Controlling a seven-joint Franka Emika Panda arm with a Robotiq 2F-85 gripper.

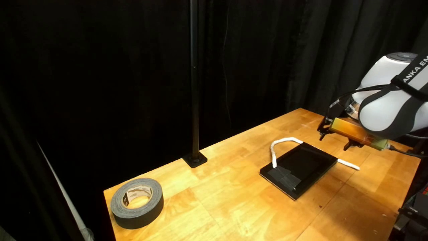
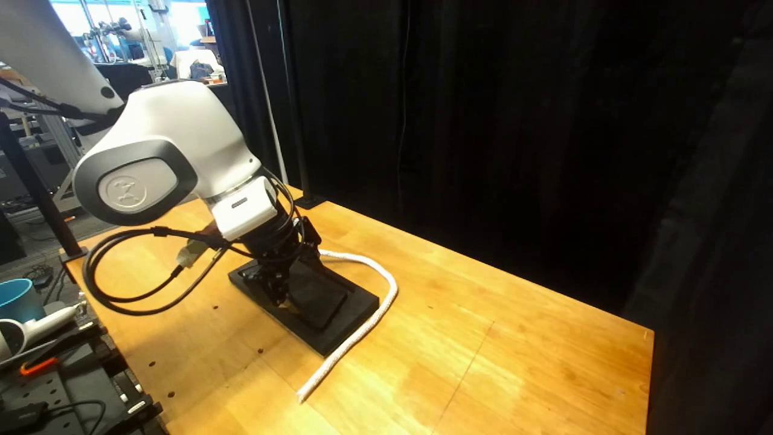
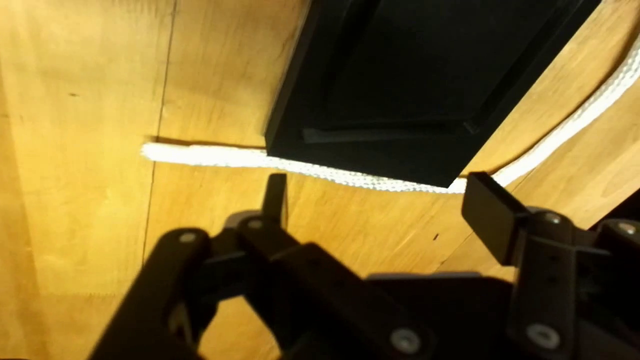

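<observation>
A white rope runs from the near-left part of a flat black board, bends behind it, and shows again past its right end. In the wrist view the rope lies along the board's short edge, its loose end resting on the wood. My gripper stands open just above that edge, fingers wide apart and holding nothing. From the other side, the rope curves round the board onto the bare table, while the arm partly hides the board.
A roll of grey tape sits at the table's left corner. A black post rises from the back edge. Wide stretches of table are clear. A cart with tools stands beside the table.
</observation>
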